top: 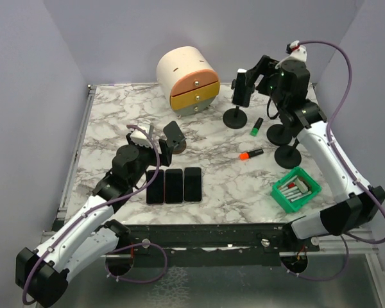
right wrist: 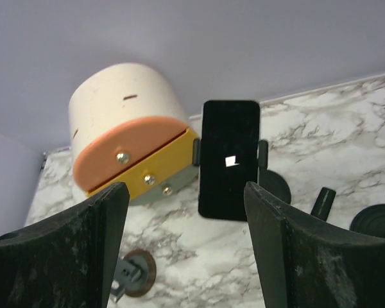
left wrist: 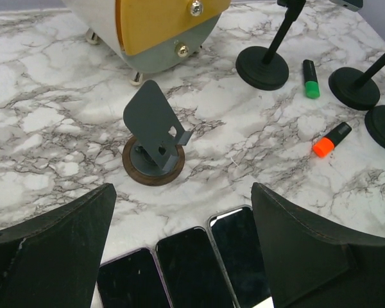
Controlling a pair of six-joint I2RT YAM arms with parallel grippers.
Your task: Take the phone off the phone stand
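Observation:
A black phone (right wrist: 228, 179) sits upright in the clamp of a tall black stand (left wrist: 262, 67), seen at the back of the table in the top view. My right gripper (top: 269, 74) is raised just in front of and right of it; in the right wrist view the phone is centred beyond the open fingers, which are apart from it. My left gripper hangs open above three phones (left wrist: 196, 269) lying flat, facing an empty low grey stand (left wrist: 151, 128).
A drum-shaped drawer cabinet (top: 188, 80) stands at back centre. More black stands (left wrist: 353, 86), green and orange markers (left wrist: 332, 140) and a green basket (top: 295, 205) occupy the right. The table's middle is clear.

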